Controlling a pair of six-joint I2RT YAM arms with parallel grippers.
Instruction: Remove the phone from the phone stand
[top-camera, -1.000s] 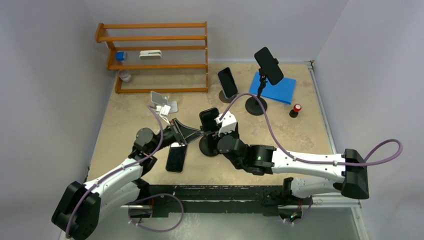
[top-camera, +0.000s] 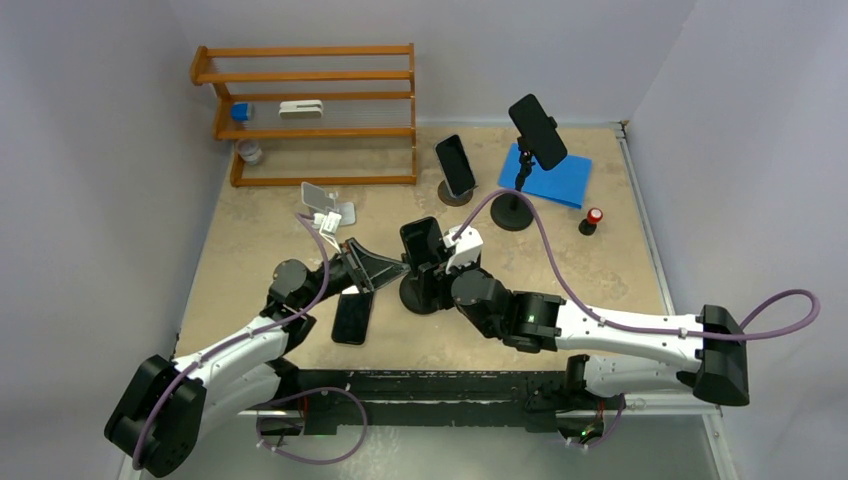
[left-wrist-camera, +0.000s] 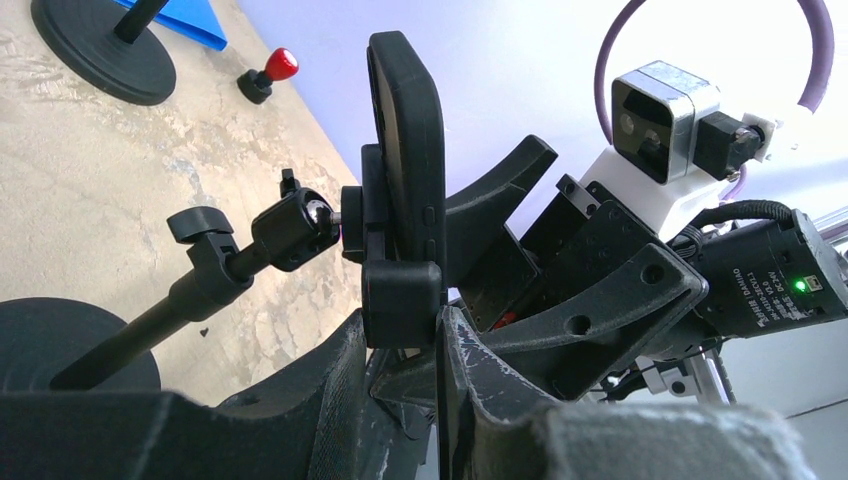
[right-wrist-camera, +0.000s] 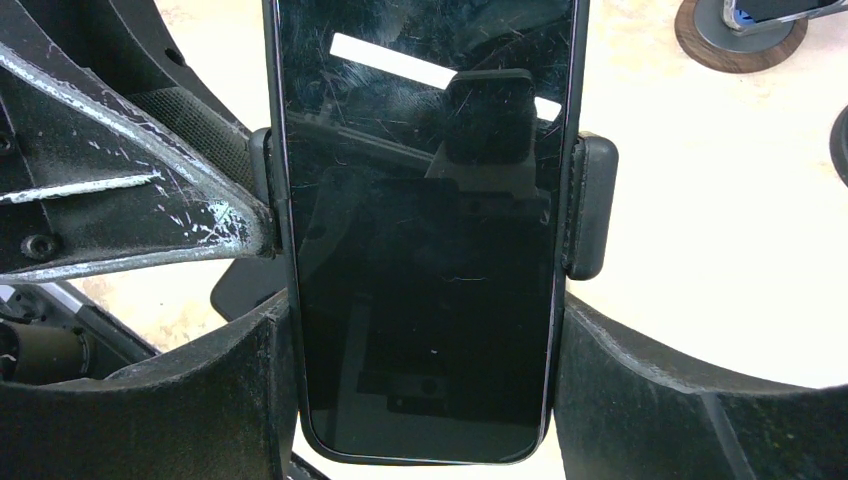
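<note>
A black phone (top-camera: 420, 238) (right-wrist-camera: 425, 300) sits upright in the clamp holder (left-wrist-camera: 375, 210) (right-wrist-camera: 590, 205) of a black stand with a ball joint (left-wrist-camera: 290, 228) and round base (top-camera: 413, 298). My right gripper (top-camera: 437, 270) is shut on the phone's sides, seen from close up in the right wrist view. My left gripper (top-camera: 402, 268) is at the holder from the left, its fingertips at the end block of the clamp in the left wrist view; its fingers stand slightly apart around that part, and whether they press on it is hard to tell.
Another phone (top-camera: 352, 317) lies at the front left. Phones on stands (top-camera: 455, 165) (top-camera: 537, 130), a blue folder (top-camera: 560, 185) and a red-topped object (top-camera: 590, 222) are behind and right. A wooden rack (top-camera: 300, 135) stands at the back left.
My right gripper and arm have shifted slightly toward the right over the last second, with the phone tilting slightly. The left arm is practically still.
</note>
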